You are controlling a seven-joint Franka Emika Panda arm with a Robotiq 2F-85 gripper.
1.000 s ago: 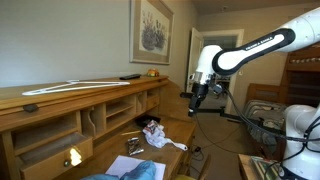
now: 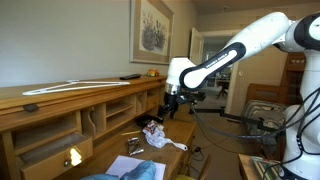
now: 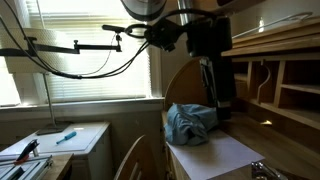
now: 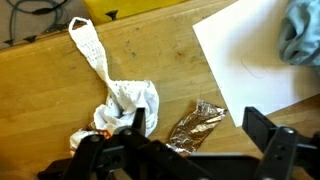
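My gripper stands open above the wooden desk, its dark fingers wide apart at the bottom of the wrist view with nothing held between them. Past the left finger lies a crumpled white cloth (image 4: 138, 98) with a long mesh strip. A shiny brown wrapper (image 4: 196, 126) rests flat on the wood, below the gap between the fingers. To the right are a white paper sheet (image 4: 240, 65) and a bunched blue-grey cloth (image 4: 302, 35) partly over it. From the side, the gripper (image 2: 172, 108) hangs above the desk near the white cloth (image 2: 154, 134).
A hutch with open cubbies (image 2: 118, 108) and a small drawer (image 2: 52, 158) lines the desk's back. A white hanger lies on its top shelf. Something yellow (image 4: 115, 8) shows at the wrist view's top edge. Bare wood lies between cloth and paper.
The arm has swung left in exterior view 1, bringing the gripper from the desk's right end to above the desktop. The objects on the desk look unmoved.
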